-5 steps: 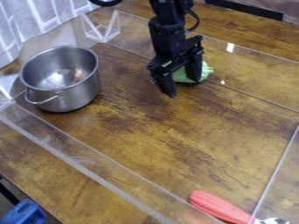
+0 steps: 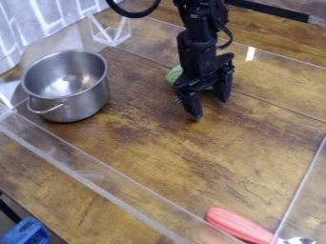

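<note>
The black robot gripper [image 2: 204, 95] reaches down from the top, low over the wooden table, right of centre. A green object [image 2: 174, 74] lies partly hidden behind it on the left. Whether the fingers are open or shut, or touch the object, is unclear.
A steel pot [image 2: 65, 84] stands at the left. A red-handled utensil [image 2: 242, 225] lies at the bottom right, and a blue item [image 2: 26, 232] at the bottom left corner. Clear plastic walls edge the table [image 2: 166, 162]. The middle front is bare.
The gripper has moved right and somewhat lower. The green object, earlier visible to its right, now shows on its left side.
</note>
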